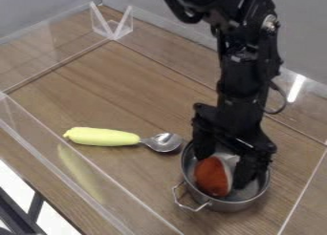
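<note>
A metal pot [236, 203] with a wire handle stands at the lower right of the table, holding a red-orange object [212, 177] with a pale side. The black gripper [230, 143] is open over the pot, fingers reaching down around the object's upper part; whether they touch it is hard to tell. A spoon with a yellow handle [99, 137] and metal bowl lies left of the pot.
A clear plastic V-shaped piece [113, 27] sits at the back left. Clear plastic walls [281, 29] border the table. The wooden middle [128, 86] is free.
</note>
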